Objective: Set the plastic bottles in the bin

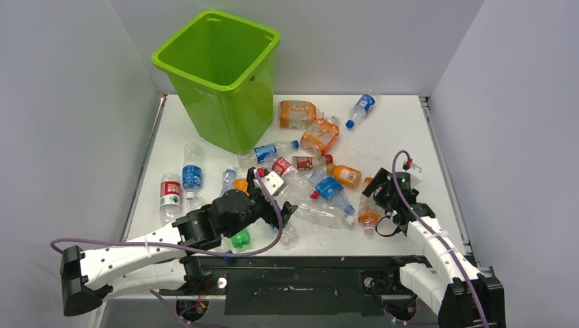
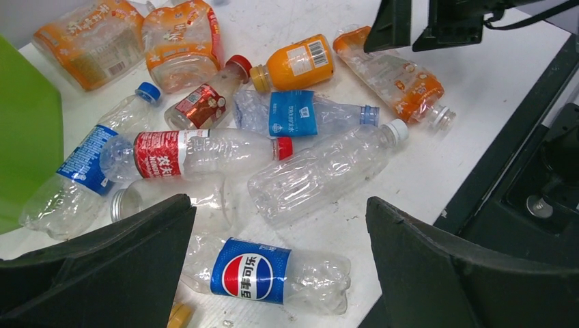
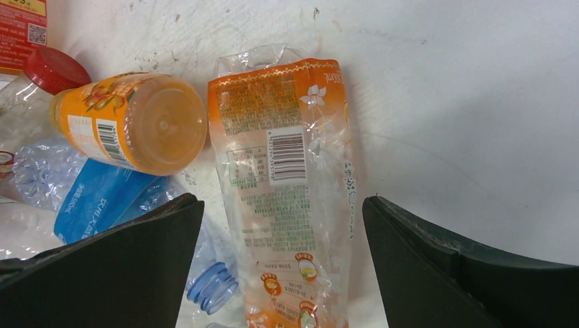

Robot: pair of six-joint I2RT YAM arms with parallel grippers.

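Observation:
My left gripper is open above the near middle of the table; a clear Pepsi-labelled bottle (image 2: 249,270) lies below and between its fingers, untouched. My right gripper stands open too, its fingers on either side of a flattened orange-labelled bottle (image 3: 287,157) lying on the table. Whether the pads touch that bottle cannot be made out. Beside it are a small orange bottle (image 3: 130,123) and a blue-labelled bottle (image 3: 109,195). A clear bottle without label (image 2: 321,174) and a red-labelled one (image 2: 191,152) lie in the middle. The green bin (image 1: 235,109) stands at the back left.
Two large orange-labelled bottles (image 1: 295,114) lie right of the bin, and a blue-capped bottle (image 1: 360,111) is at the back right. Two bottles, one red-labelled (image 1: 170,195), lie at the left. The table's right side is mostly bare.

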